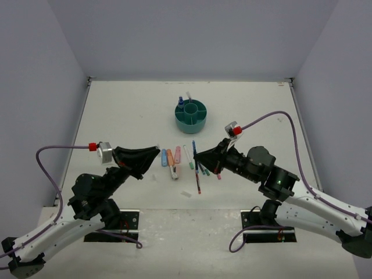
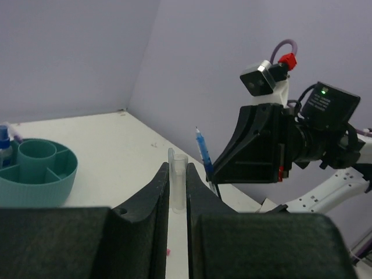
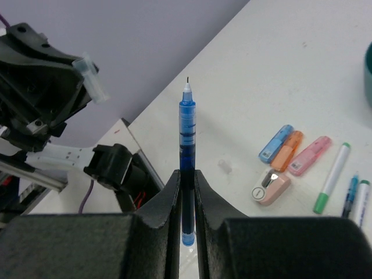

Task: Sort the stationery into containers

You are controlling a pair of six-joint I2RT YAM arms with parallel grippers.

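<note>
In the top view my left gripper (image 1: 157, 150) is on the left, above the table. It is shut on a clear pen cap (image 2: 178, 185), which stands upright between its fingers. My right gripper (image 1: 197, 157) hangs over the loose stationery, shut on a blue pen (image 3: 187, 131). The pen is roughly upright, with its bare point at the top; cap and pen are apart. Farther back stands a round green divided container (image 1: 190, 129), holding a blue-topped bottle (image 1: 181, 102) and a pale item (image 1: 188, 95).
Loose on the table are blue (image 3: 276, 143), orange (image 3: 288, 150) and pink (image 3: 310, 156) highlighters, a pink correction tape (image 3: 271, 187), a green-ended marker (image 3: 332, 178) and a red pen (image 1: 198, 183). The table's right side is bare.
</note>
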